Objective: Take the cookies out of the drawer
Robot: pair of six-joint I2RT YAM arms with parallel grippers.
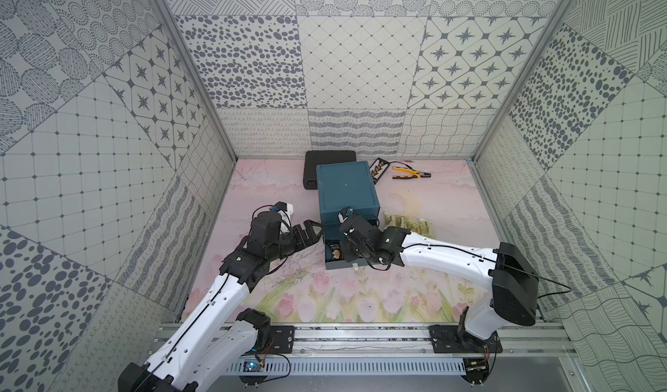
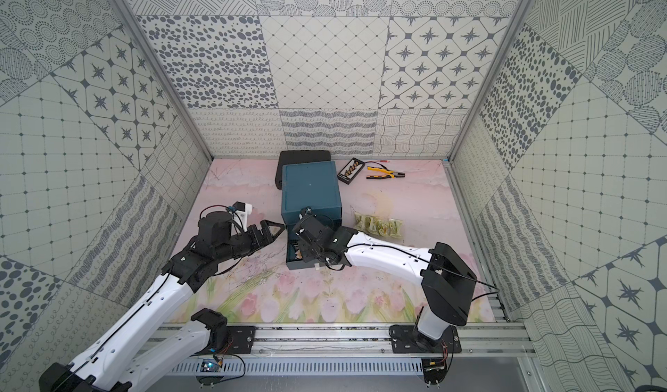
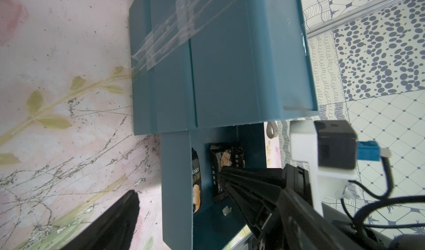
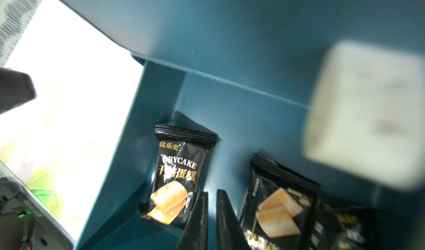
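The blue drawer box (image 1: 346, 183) has its front drawer pulled out. Inside lie black DRYCAKE cookie packets (image 4: 177, 174) (image 4: 274, 205). My right gripper is over the drawer, its dark fingertips close together among the packets; whether anything is between them is hard to tell. In the left wrist view it reaches into the drawer. My left gripper (image 1: 312, 232) stands open beside the box's left side, its blurred fingers (image 3: 106, 223) wide apart with nothing between them.
Yellow snack packets (image 2: 378, 225) lie right of the box. A black case (image 1: 312, 163), small tray (image 1: 379, 169) and pliers (image 1: 410, 173) sit at the back. The left of the table is clear.
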